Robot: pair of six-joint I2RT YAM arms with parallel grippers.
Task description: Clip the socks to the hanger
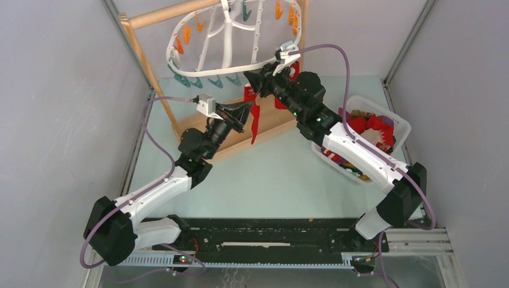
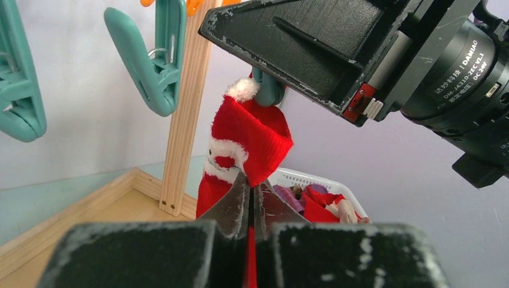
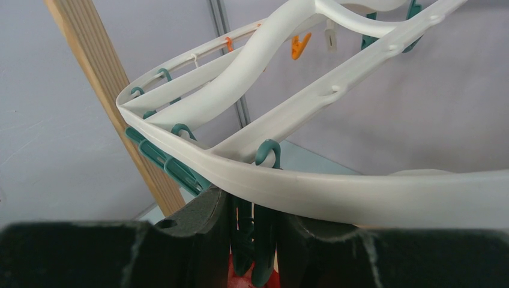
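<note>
A red sock with a white-bearded face hangs below the front of the white hanger. The left wrist view shows this sock's white trim up against the fingers of a green clip; whether they grip it cannot be told. Cloth draws together at the tips of my left gripper, which is shut on it, with a red strip showing between the fingers. My right gripper is shut on the green clip just under the hanger's rim. A second red sock hangs behind the right gripper.
Several green clips and orange clips hang round the hanger without socks. A wooden frame carries the hanger. To the right, a white basket holds more socks. The table's front middle is clear.
</note>
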